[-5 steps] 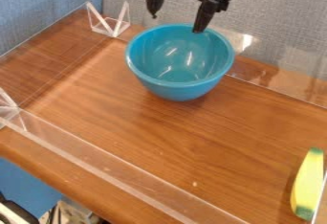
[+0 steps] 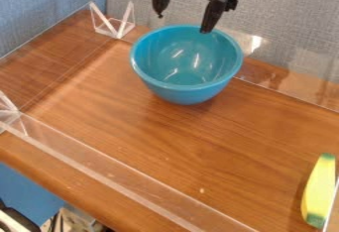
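My black gripper (image 2: 184, 16) hangs at the top of the view, open, its two fingers spread above the back part of a light blue bowl (image 2: 185, 73). Nothing shows between the fingers. The bowl stands upright on the wooden table (image 2: 146, 152), with nothing visible inside it. A yellow banana-like object (image 2: 318, 189) with green ends lies at the right edge of the table, well apart from the gripper and the bowl.
Clear plastic strips run along the table's front and back edges, with white angular brackets (image 2: 111, 21) at the back left and on the left side. A grey padded wall stands behind. The middle and right of the table are mostly clear.
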